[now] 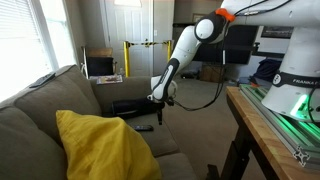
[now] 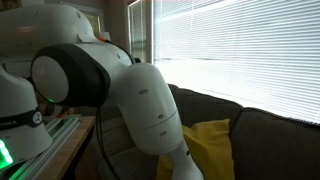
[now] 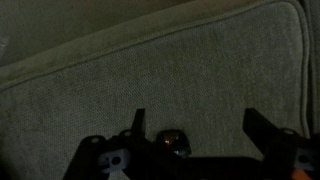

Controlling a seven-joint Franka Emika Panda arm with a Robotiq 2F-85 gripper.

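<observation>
My gripper stands open in the wrist view, its two dark fingers wide apart over a grey-brown couch cushion [image 3: 190, 70] with a piped seam. Nothing is held between them. Low in the gap a small shiny dark spot [image 3: 173, 140] shows; what it is I cannot tell. From exterior view 1, the gripper [image 1: 160, 103] hangs at the far part of the couch, its fingers small and hard to make out. A small dark flat object [image 1: 144, 127] lies on the seat nearer the camera. Exterior view 2 hides the gripper behind the white arm.
A large yellow cloth or pillow [image 1: 105, 150] covers the near part of the couch [image 1: 60, 95]. A wooden table edge [image 1: 265, 130] stands at the right, by the arm's base. Open floor [image 1: 205, 135] lies between couch and table.
</observation>
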